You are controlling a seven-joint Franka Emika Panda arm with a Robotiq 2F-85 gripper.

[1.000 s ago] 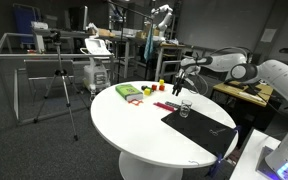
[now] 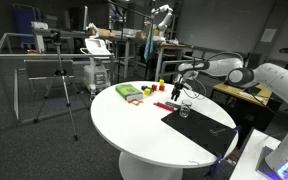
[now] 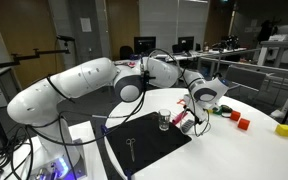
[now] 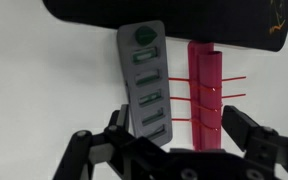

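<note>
In the wrist view a grey strip (image 4: 147, 85) with a row of slots and a green spot at one end lies on the white table. Beside it is a red bar (image 4: 206, 95), and thin red strands run across the bar. My gripper is open above them, its dark fingers (image 4: 99, 148) spread on either side of the pair. Nothing is visibly held. From the second exterior view, the gripper (image 3: 197, 116) hangs low over the table, close to the red bar (image 3: 180, 117); its exact height is hard to judge.
A black mat (image 3: 134, 138) carries a pair of scissors (image 3: 132, 150). A clear glass (image 3: 164, 119) stands near the mat's edge by the gripper. Small blocks, such as an orange one (image 3: 243, 125) and a yellow one (image 3: 284, 130), lie farther off. A green tray (image 2: 129, 92) sits at the table's left.
The arm's end has come down slightly toward the table in the first exterior view. The objects on the table look unmoved.
</note>
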